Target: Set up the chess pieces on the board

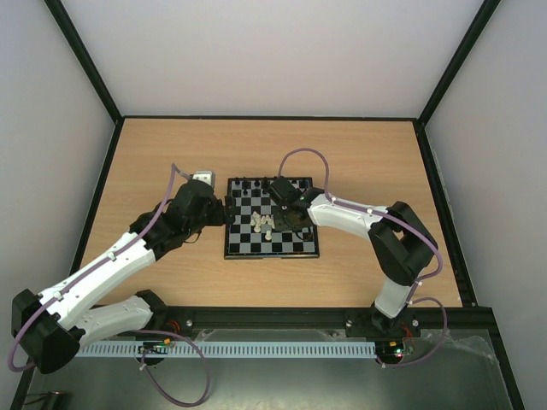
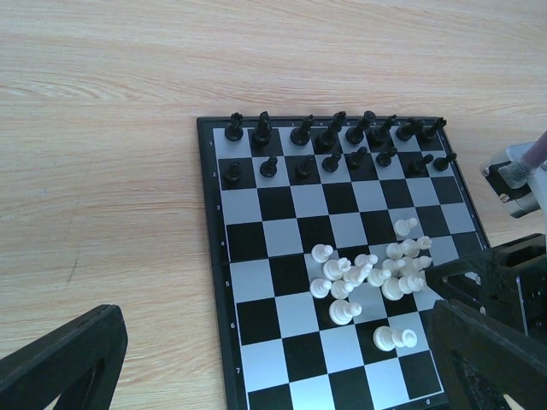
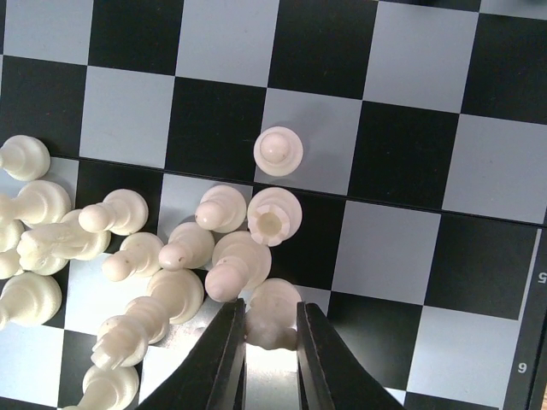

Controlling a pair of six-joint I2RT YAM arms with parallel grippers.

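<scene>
The chessboard (image 1: pixel 243 248) lies on the table with black pieces (image 2: pixel 300 133) standing in two rows along its far side. White pieces (image 2: pixel 355 272) crowd together around the board's middle, with one white piece (image 2: pixel 395 338) standing apart nearer the front. In the right wrist view, my right gripper is shut on a white piece (image 3: pixel 273 303) at the edge of the cluster; the piece's lower part is hard to make out. My left gripper (image 1: pixel 231 210) hovers at the board's left edge, its fingers (image 2: pixel 64 363) wide apart with nothing between them.
A lone white pawn (image 3: pixel 279 151) stands just beyond the held piece, and a rook-like white piece (image 3: pixel 274 215) is close beside it. The two near rows of the board are mostly bare. The wooden table (image 1: pixel 171 273) around the board is clear.
</scene>
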